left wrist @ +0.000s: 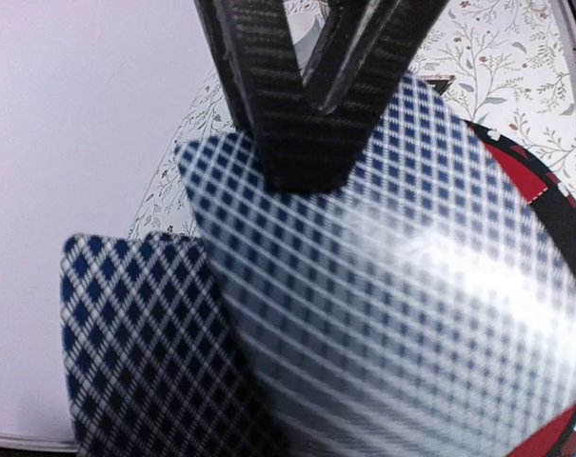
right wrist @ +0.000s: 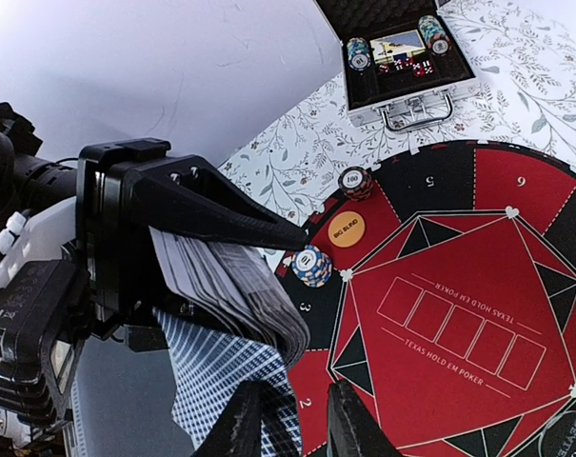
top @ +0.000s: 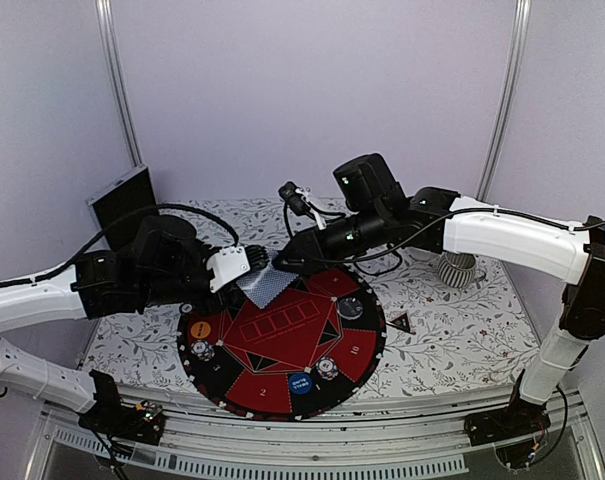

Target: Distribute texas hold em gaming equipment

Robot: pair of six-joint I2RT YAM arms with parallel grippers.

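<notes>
Both grippers meet in mid-air over the poker mat. Blue-checked playing cards hang between them; in the left wrist view a large card fills much of the frame beneath a black finger, with darker cards beside it. In the right wrist view my left gripper has a fanned stack of cards between its fingers. My right gripper is at the cards' upper right; whether its fingers are closed on them is unclear.
Chip stacks and a Big Blind button lie on the mat. An open chip case stands at the back left, a striped cup at the right.
</notes>
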